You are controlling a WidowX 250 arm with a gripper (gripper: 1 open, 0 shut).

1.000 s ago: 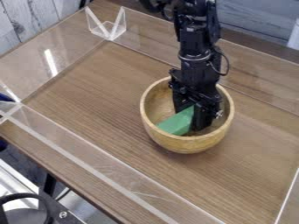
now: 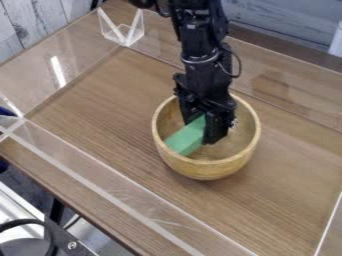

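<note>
A light wooden bowl (image 2: 230,163) sits on the table with a green object (image 2: 185,138) inside it, toward its left. The black arm reaches down from the top, and its gripper (image 2: 206,118) is low over the bowl at the green object's upper end, shut on it; the fingertips are partly hard to make out.
The wooden table (image 2: 83,115) has bare room left and right of the bowl. Clear plastic pieces (image 2: 120,28) show at the back left and along the left. A black cable (image 2: 40,234) lies at the front left corner.
The arm, bowl and green object have shifted a little to the left. The green object now stands more steeply at the bowl's left side.
</note>
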